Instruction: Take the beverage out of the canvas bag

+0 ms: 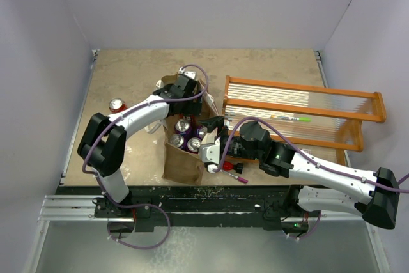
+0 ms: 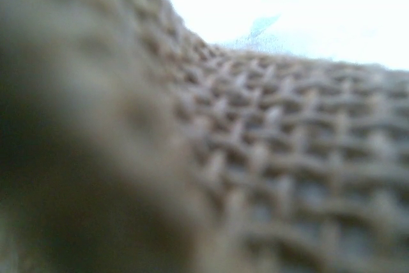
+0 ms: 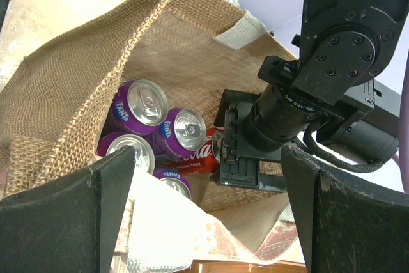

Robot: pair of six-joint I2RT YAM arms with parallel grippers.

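Observation:
The canvas bag (image 1: pixel 181 167) holds several purple Fanta cans (image 3: pixel 168 132) and a red Coca-Cola can (image 3: pixel 197 157). My left gripper is down inside the bag beside the red can, its fingers open; whether they straddle the can is unclear. The left wrist view shows only blurred burlap weave (image 2: pixel 307 145) close up. My right gripper (image 1: pixel 215 131) is over the bag's right side, open in the right wrist view, with the bag's pale lining below and between its fingers.
A wooden rack (image 1: pixel 300 87) fills the right of the table, with markers and a small red item near it. Another can (image 1: pixel 116 104) stands outside the bag on the left. The table's back left is clear.

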